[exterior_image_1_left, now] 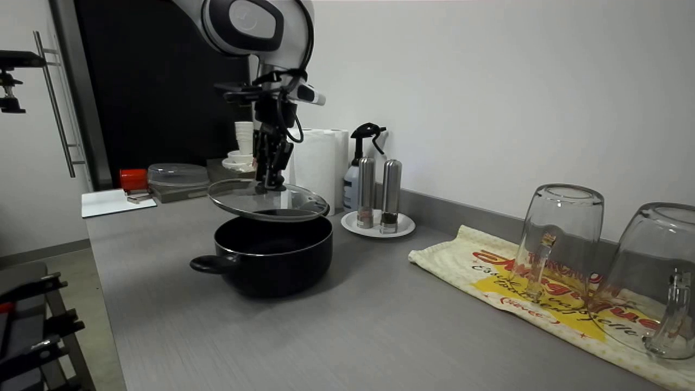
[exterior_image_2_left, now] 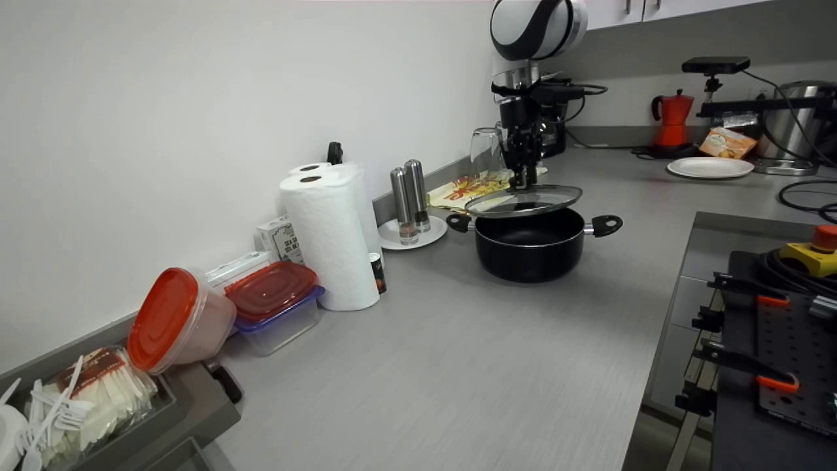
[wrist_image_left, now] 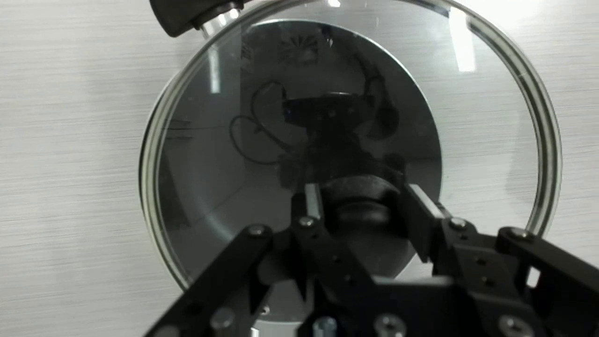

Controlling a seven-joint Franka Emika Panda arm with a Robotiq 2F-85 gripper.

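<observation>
A black pot (exterior_image_1_left: pixel 277 267) with two side handles stands uncovered on the grey counter. Above it hangs a glass lid (exterior_image_1_left: pixel 234 196), slightly tilted and clear of the rim, as exterior view 2 also shows the lid (exterior_image_2_left: pixel 502 205) over the pot (exterior_image_2_left: pixel 529 258). My gripper (exterior_image_1_left: pixel 270 183) is shut on the lid's dark knob (wrist_image_left: pixel 362 194), which sits between the two fingers in the wrist view. Through the glass, the dark pot appears shifted to the left under the lid. The pot's inside looks dark; its contents cannot be made out.
Behind the pot are paper towel rolls (exterior_image_2_left: pixel 329 235) and a white plate (exterior_image_1_left: pixel 409 227) bearing two grinders (exterior_image_1_left: pixel 391 195). Upturned glass mugs (exterior_image_1_left: pixel 560 241) rest on a printed towel (exterior_image_1_left: pixel 449 257). Bare counter (exterior_image_2_left: pixel 439 369) lies open beside the pot.
</observation>
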